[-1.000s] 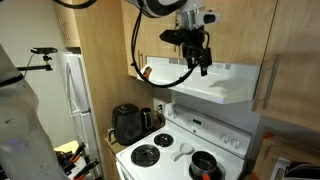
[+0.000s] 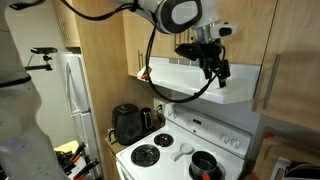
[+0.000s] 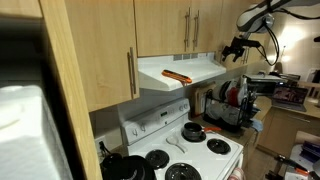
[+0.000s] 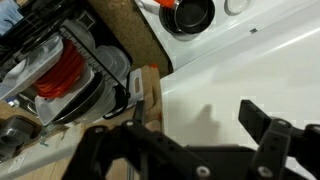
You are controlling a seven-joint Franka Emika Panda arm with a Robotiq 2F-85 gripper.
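Observation:
My gripper [image 2: 220, 54] is raised in front of the wooden upper cabinets [image 2: 245, 48], close to the white range hood [image 2: 240, 86]. In the wrist view its dark fingers stand wide apart and the gripper is open, with only the white surface visible between them. Exterior view 2 shows the gripper [image 3: 236, 50] high at the right, beside the cabinet doors. On the white stove [image 2: 140, 172] sits a black pot [image 2: 203, 160], seen at the top of the wrist view too. A pale spoon-like utensil [image 2: 182, 151] lies to the left of the pot.
An orange item [image 3: 177, 76] lies on the hood. A black air fryer [image 2: 127, 122] stands on the counter left of the stove. Red and clear dishes fill a dark rack [image 4: 75, 50]. The hood and cabinet fronts border the gripper closely.
My gripper has shifted a little to the right and slightly down in exterior view 1. The pot, utensil and cabinet doors look unmoved.

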